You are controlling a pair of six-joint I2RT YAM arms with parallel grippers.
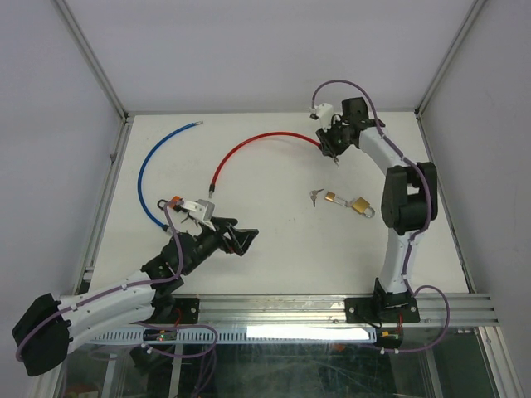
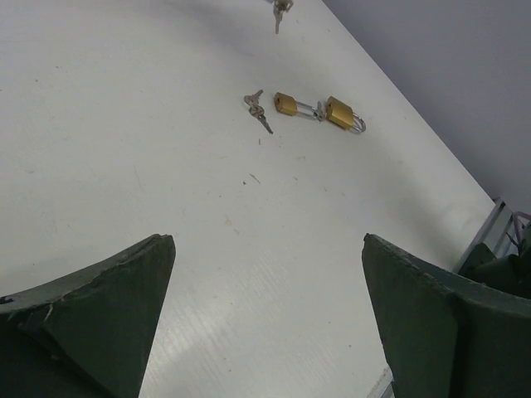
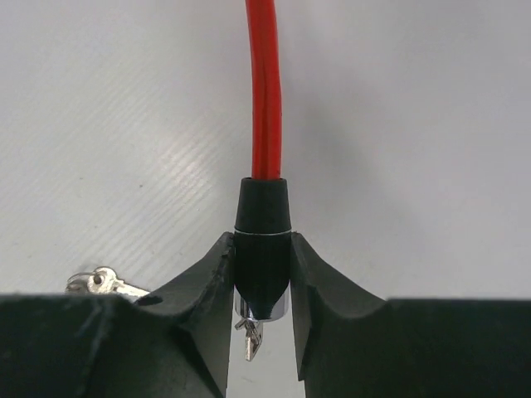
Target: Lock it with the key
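Observation:
A red cable lock [image 1: 267, 135] curves over the back of the table, its black end [image 3: 263, 217] between the fingers of my right gripper. Both fingers press against that black end, one from each side. A small silver key [image 3: 252, 338] shows just below the chrome tip; whether it sits in the lock cannot be told. My left gripper [image 1: 239, 239] stands open over the front left of the table, with empty space between its fingers. Another set of keys [image 1: 314, 196] lies flat near the middle right, beside the padlocks.
Two brass padlocks, a small one [image 1: 332, 197] and a larger one [image 1: 362, 206], lie at the right. The blue cable [image 1: 143, 170] curves along the left side, near an orange object [image 1: 175, 201]. The table's centre is clear.

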